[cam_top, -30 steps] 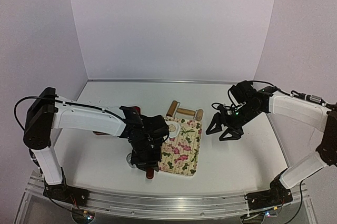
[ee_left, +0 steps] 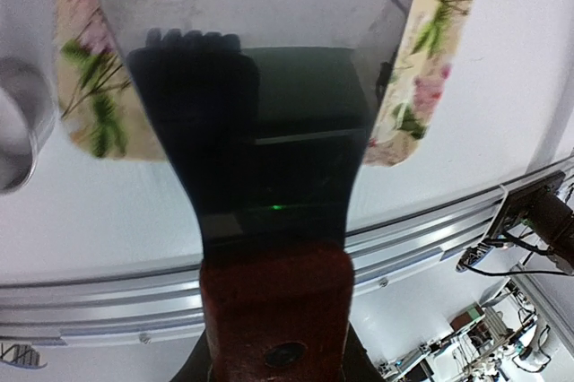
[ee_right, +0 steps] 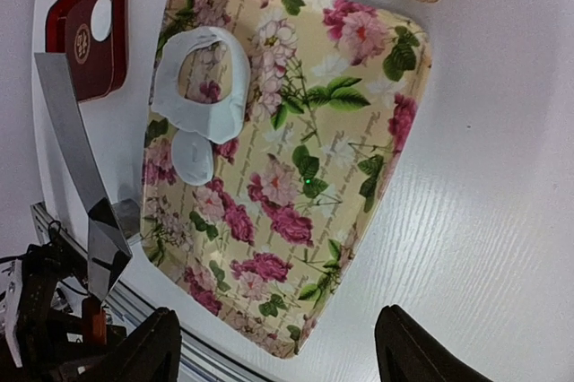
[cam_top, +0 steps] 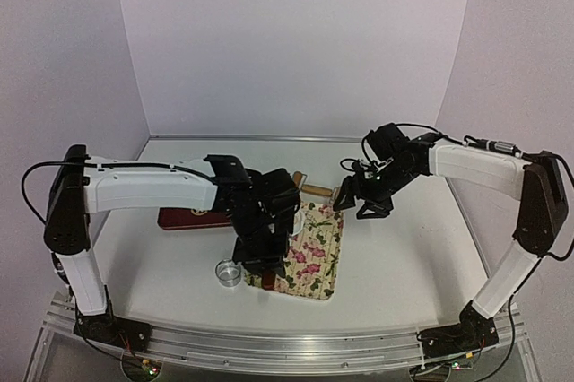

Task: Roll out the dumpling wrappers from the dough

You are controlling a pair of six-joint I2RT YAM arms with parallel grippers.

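Note:
My left gripper (cam_top: 260, 261) is shut on the red-brown handle of a scraper, its wide steel blade filling much of the left wrist view above the board's edge. In the right wrist view the floral board (ee_right: 287, 230) carries a white dough ring (ee_right: 224, 113) and a small flat dough round (ee_right: 191, 158). My right gripper is open over the right side of the board, nothing between its fingers. The wooden rolling pin (cam_top: 318, 189) lies at the board's back edge.
A red tray (ee_right: 112, 68) with a white disc is at the left, partly hidden by the left arm in the top view. A metal cup (cam_top: 228, 273) stands left of the board's front. The right side of the table is clear.
The left arm has risen and shifted right over the board with the scraper. The right gripper has moved back and left, toward the board's back right corner.

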